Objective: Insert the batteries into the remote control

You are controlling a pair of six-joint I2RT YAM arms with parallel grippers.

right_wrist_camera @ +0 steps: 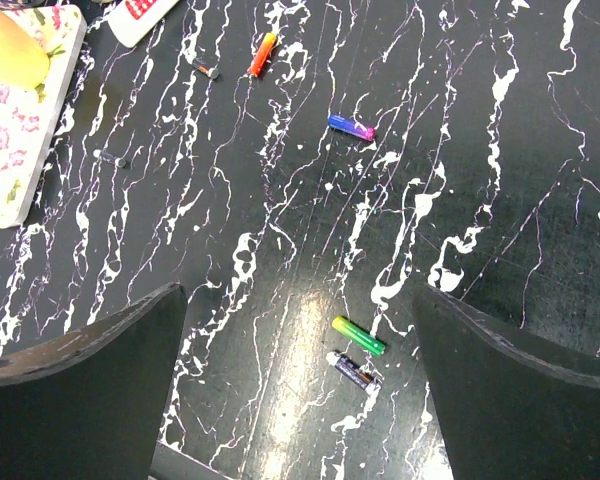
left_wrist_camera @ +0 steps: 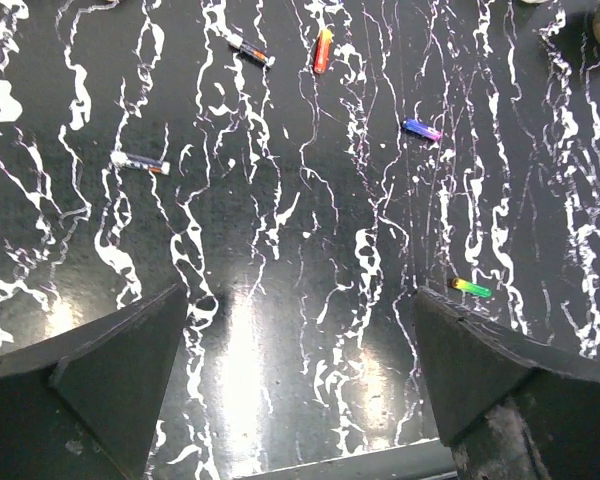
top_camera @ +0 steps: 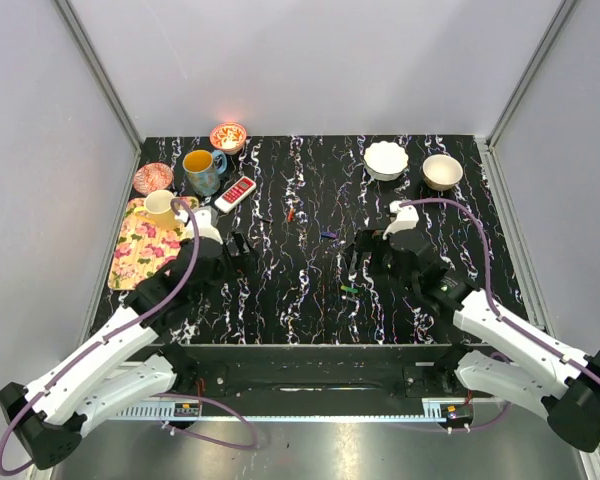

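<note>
The remote control (top_camera: 236,194), white with a red face, lies at the back left beside the blue-handled mug. Several batteries are scattered over the black marbled table: orange (left_wrist_camera: 323,50), purple-blue (left_wrist_camera: 421,130), green (right_wrist_camera: 359,335), a dark one (right_wrist_camera: 353,371) just below the green, and two more dark ones (left_wrist_camera: 250,50) towards the left. Above the table on the left, my left gripper (top_camera: 244,254) is open and empty. My right gripper (top_camera: 357,250) also hangs open, fingers (right_wrist_camera: 90,380) wide apart, with the green and dark batteries on the table below its gap.
A floral board (top_camera: 140,250) with a cream cup (top_camera: 160,207), a mug (top_camera: 202,175), and patterned bowls (top_camera: 153,178) crowd the left. White bowls (top_camera: 385,160) stand at the back right. The table's middle is free apart from the batteries.
</note>
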